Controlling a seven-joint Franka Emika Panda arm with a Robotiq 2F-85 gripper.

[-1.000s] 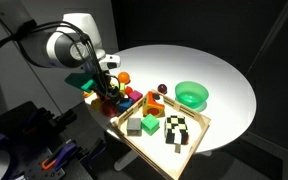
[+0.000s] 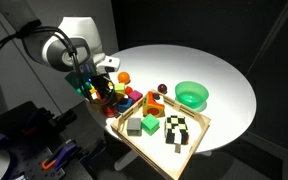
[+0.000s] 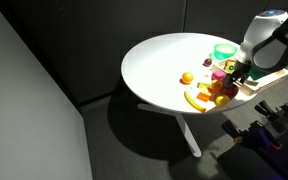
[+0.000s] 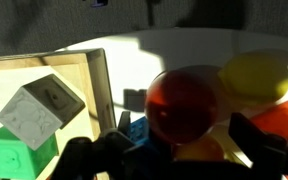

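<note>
My gripper stands open, its dark fingers [image 4: 256, 142] spread to either side in the wrist view. Between and just beyond them is a round, blurred red object [image 4: 179, 103]; I see no finger closed on it. A yellow object [image 4: 256, 77] sits by the right finger, and a blue block [image 4: 137, 130] shows near the left one. In exterior view 1 the gripper [image 2: 102, 96] is low over the table's near left side, among coloured items that it partly hides.
A wooden tray [image 2: 164, 152] holds a grey block [image 2: 134, 126], a green block [image 2: 150, 124] and a black-and-white checkered piece [image 2: 176, 130]. Behind it is a green bowl [image 2: 191, 94]. An orange ball [image 2: 123, 78] lies near the arm. The back of the white table [image 2: 199, 62] is clear.
In exterior view 1 the arm and gripper have shifted slightly to the left, and more of the coloured items beside the gripper show. The tray and bowl have stayed put.
</note>
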